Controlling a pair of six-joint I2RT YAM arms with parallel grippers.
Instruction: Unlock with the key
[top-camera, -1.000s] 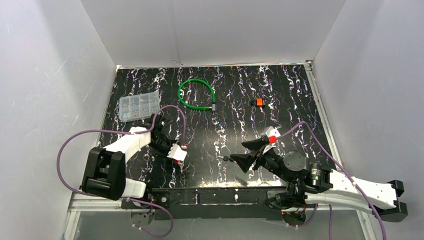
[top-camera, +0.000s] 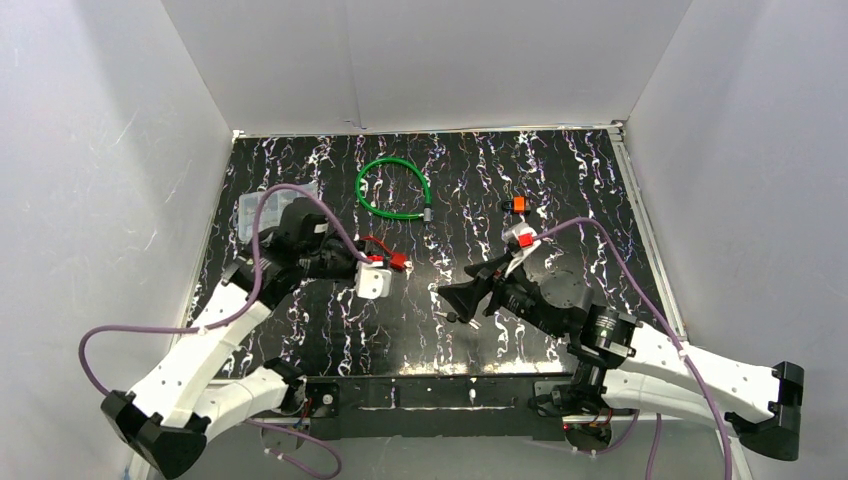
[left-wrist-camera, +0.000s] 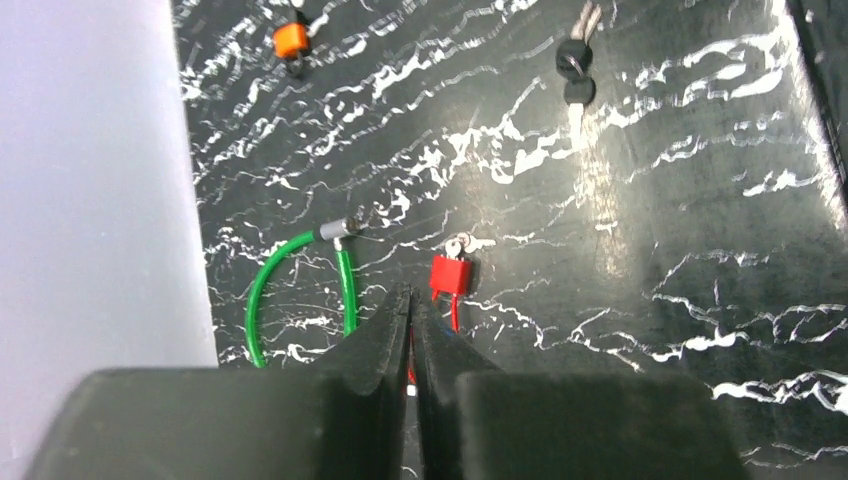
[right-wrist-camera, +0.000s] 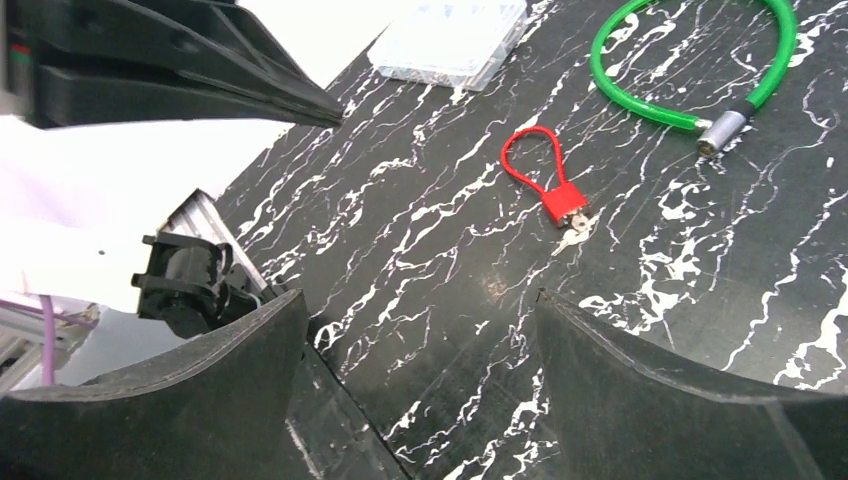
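Observation:
The red padlock (left-wrist-camera: 451, 275) lies on the table, with its red cable loop (right-wrist-camera: 530, 150) stretching away from the body. Small keys (right-wrist-camera: 573, 236) show at its keyhole end. In the left wrist view, the fingers of my left gripper meet at the tips above the table. Nothing shows between them, and the padlock lies beyond the tips. The left fingertips are hidden from above by the arm. My right gripper stands open, its two fingers well apart over bare table. Loose black-headed keys (left-wrist-camera: 576, 75) lie near the table's front, close to the right gripper in the top view.
A green cable lock (top-camera: 394, 161) curls at the back middle. The orange padlock (top-camera: 519, 204) sits at the back right. A clear compartment box (top-camera: 250, 212) stands at the left, partly covered by my left arm. Walls surround the table's back and sides.
My left arm has swung up and toward the back, now covering part of the clear box. The red padlock has come into view beside it. My right gripper has shifted left and slightly back.

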